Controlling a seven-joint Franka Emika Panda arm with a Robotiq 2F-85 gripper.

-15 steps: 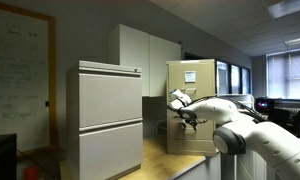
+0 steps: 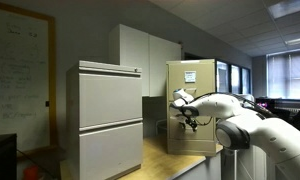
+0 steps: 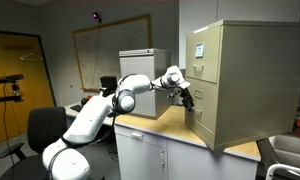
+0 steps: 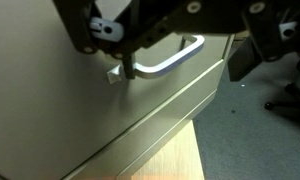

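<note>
A tan filing cabinet [image 2: 191, 140] stands on the wooden counter, its drawer front facing my gripper. In the wrist view a silver drawer handle [image 4: 170, 64] runs across the space between my two open, dark fingers [image 4: 242, 62]. The left finger is close by the handle's near end; whether it touches cannot be told. A small square metal piece [image 4: 115, 74] shows beside that end. In the second exterior view the arm [image 3: 115, 85] reaches across to the cabinet's drawer front [image 3: 198, 92]. The drawers look closed.
A light grey two-drawer cabinet [image 2: 110, 125] stands at the left in the first exterior view. The wooden counter [image 3: 175, 122] has bare surface between the cabinets. A black chair [image 3: 25, 150] stands at the lower left of the second exterior view.
My gripper has shifted only slightly in front of the tan cabinet. Both cabinets look unmoved.
</note>
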